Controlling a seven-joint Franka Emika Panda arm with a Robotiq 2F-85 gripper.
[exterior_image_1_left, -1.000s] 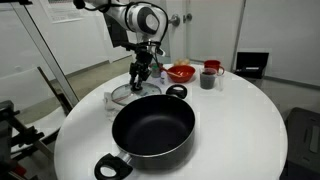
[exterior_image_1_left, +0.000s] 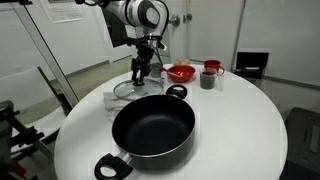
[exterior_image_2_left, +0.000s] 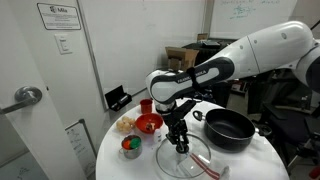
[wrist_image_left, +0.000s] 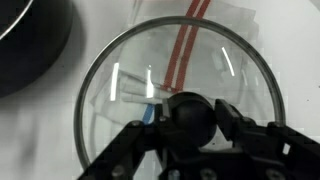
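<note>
A clear glass lid (wrist_image_left: 100, 75) with a dark rim and a round black knob (wrist_image_left: 188, 112) lies under my gripper (exterior_image_1_left: 140, 76). The fingers are shut on the knob, which shows between them in the wrist view. In exterior view 2 the lid (exterior_image_2_left: 200, 164) spreads out below the gripper (exterior_image_2_left: 181, 146). A pale cloth with red stripes (wrist_image_left: 182, 52) shows through the glass. Whether the lid touches the cloth or hangs just above it, I cannot tell. The black pan (exterior_image_1_left: 153, 127) stands uncovered on the white table, nearer the exterior view 1 camera than the lid.
Behind the lid stand a red bowl (exterior_image_1_left: 181, 73), a red mug (exterior_image_1_left: 208, 79) and a metal pot (exterior_image_2_left: 131, 148) with colourful things inside. One of the pan's two short handles (exterior_image_1_left: 113, 166) reaches toward the table's front edge. The right side of the round table (exterior_image_1_left: 240, 125) is clear.
The arm and the lid have shifted only slightly over the last second, and the lid looks a little flatter. The pan and the things behind have stayed in place.
</note>
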